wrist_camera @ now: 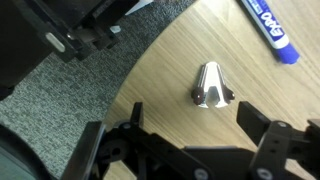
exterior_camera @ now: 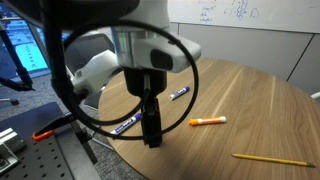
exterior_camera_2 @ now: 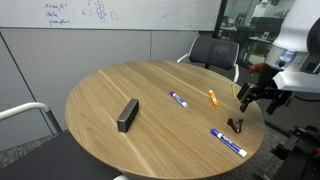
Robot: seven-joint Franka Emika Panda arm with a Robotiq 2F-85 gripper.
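Observation:
A small shiny metal tool with two dark-tipped ends, perhaps a staple remover [wrist_camera: 212,86], lies on the wooden table [wrist_camera: 165,75] near its edge. In the wrist view, my gripper stands open, its two fingers on either side of the tool's position and nothing held. The tool [exterior_camera_2: 236,125] shows dark in exterior view 2, just left of and below the gripper [exterior_camera_2: 262,108]. From exterior view 1, the gripper [exterior_camera: 152,138] hides it.
Beside the tool lies a blue marker [exterior_camera_2: 228,142]. Farther off are a second blue marker [exterior_camera: 180,93], an orange marker [exterior_camera: 208,121], a yellow pencil [exterior_camera: 272,159] and a black block [exterior_camera_2: 128,115]. The table's left middle has the black block on it in exterior view 2.

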